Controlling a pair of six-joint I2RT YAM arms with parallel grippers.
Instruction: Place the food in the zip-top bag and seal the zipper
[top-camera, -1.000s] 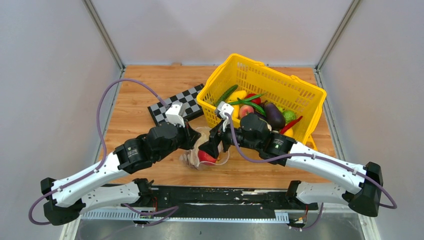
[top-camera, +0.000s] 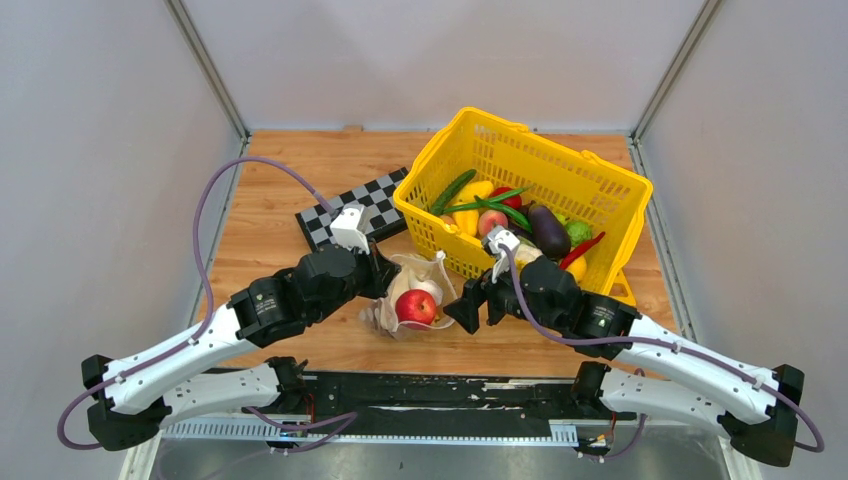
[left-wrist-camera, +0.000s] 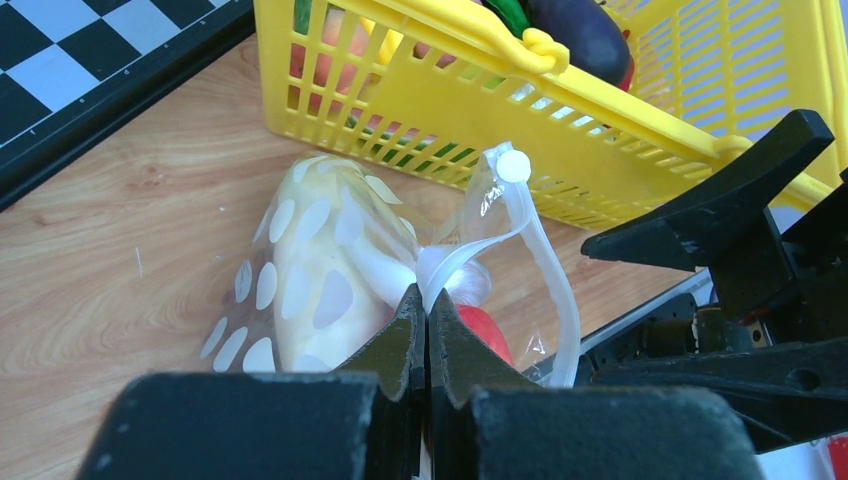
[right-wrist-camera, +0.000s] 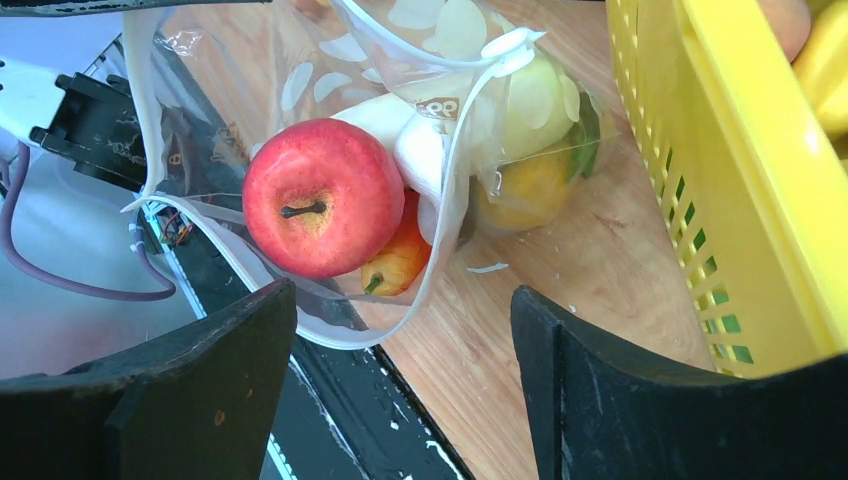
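The clear zip top bag (left-wrist-camera: 330, 260) with white spots lies on the table, its mouth gaping toward my right gripper. Inside the mouth is a red apple (right-wrist-camera: 322, 197); behind it sit a small orange item (right-wrist-camera: 400, 252), something white (right-wrist-camera: 420, 155) and a yellow-green piece (right-wrist-camera: 540, 105). My left gripper is shut on the rim of the bag. Just outside the mouth, my right gripper stands open and empty, apart from the bag. The white zipper slider (left-wrist-camera: 513, 166) shows at one end of the rim.
A yellow basket (top-camera: 560, 150) with several fruits and vegetables, including an eggplant (top-camera: 547, 232), stands close behind the bag. A black-and-white checkered board (top-camera: 365, 205) lies at the back left. Bare wood shows left of the bag.
My right gripper has drawn back to the right, out of the bag's mouth, uncovering the apple. The left arm has stayed still at the rim.
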